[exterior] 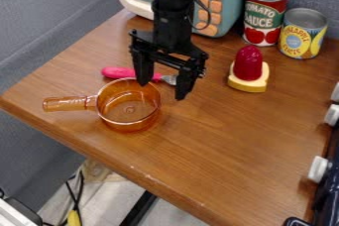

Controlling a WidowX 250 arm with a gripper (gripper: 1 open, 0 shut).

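My black gripper [162, 81] hangs above the table, open, its fingers spread, with the left finger over the rim area of the amber transparent pan [129, 117]. The pan sits on the wooden table [212, 170], handle pointing left. A pink-handled utensil [117, 72] with a silver end lies behind the pan, partly hidden by the gripper. A red object [247, 63] stands on a pale yellow base to the right of the gripper.
A tomato can [264, 17] and a yellow can [302, 35] stand at the back right beside a teal toy microwave [217, 4]. A dark appliance with white knobs lines the right edge. The front middle is clear.
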